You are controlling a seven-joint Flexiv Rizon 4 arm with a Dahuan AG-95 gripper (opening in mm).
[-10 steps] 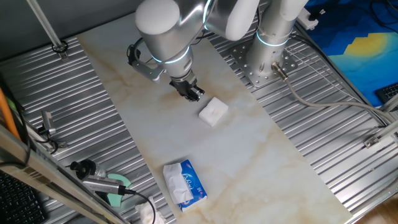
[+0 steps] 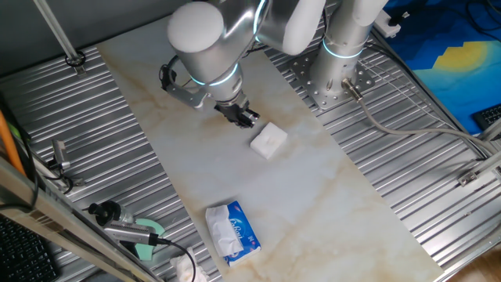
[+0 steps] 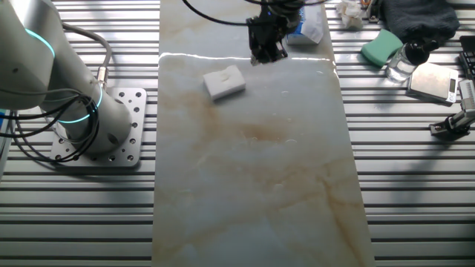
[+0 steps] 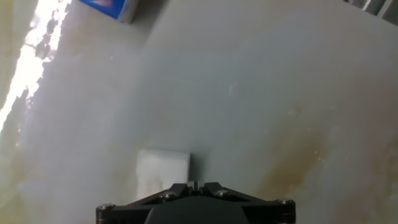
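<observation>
A white block (image 2: 269, 141) lies on the marbled board, close beside my gripper (image 2: 250, 120) in the first exterior view. The second exterior view has the gripper (image 3: 269, 56) above the board, with the white block (image 3: 224, 81) to its left and apart from it. From the wrist, the fingertips of my gripper meet in the middle, shut with nothing visible between them. Part of the white block (image 4: 163, 167) shows just past them to the left; its near end is hidden behind the gripper.
A blue and white tissue pack (image 2: 244, 235) rests near the board's left edge. Off the board, on the slatted table, are a green item (image 3: 381, 47), a clear bottle (image 3: 403, 62) and a small scale (image 3: 433, 82). Much of the board (image 3: 260, 185) is bare.
</observation>
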